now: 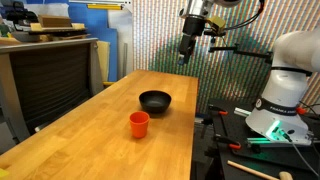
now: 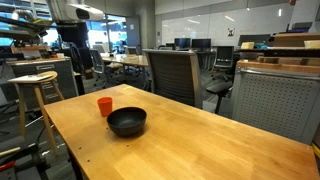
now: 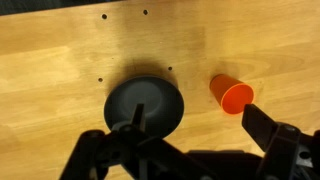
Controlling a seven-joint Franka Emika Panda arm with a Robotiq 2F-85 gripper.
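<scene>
A black bowl (image 1: 155, 101) stands upright on the wooden table, with an orange-red cup (image 1: 139, 124) a short way from it. In the second exterior view, the cup (image 2: 105, 106) is behind and to the left of the bowl (image 2: 126, 122). My gripper (image 1: 186, 54) hangs well above the table, clear of both. From the wrist, the bowl (image 3: 145, 98) looks empty, and the cup (image 3: 232, 95) lies to its right. The dark fingers (image 3: 262, 126) show wide apart along the lower edge of that view, with nothing held between them.
Much of the wooden table (image 2: 220, 135) is bare. A dark office chair (image 2: 176, 77) stands along its far side. Tools with wooden handles (image 1: 252, 171) lie beside the arm's base (image 1: 277, 122). A stool (image 2: 38, 95) is at the left of the second exterior view.
</scene>
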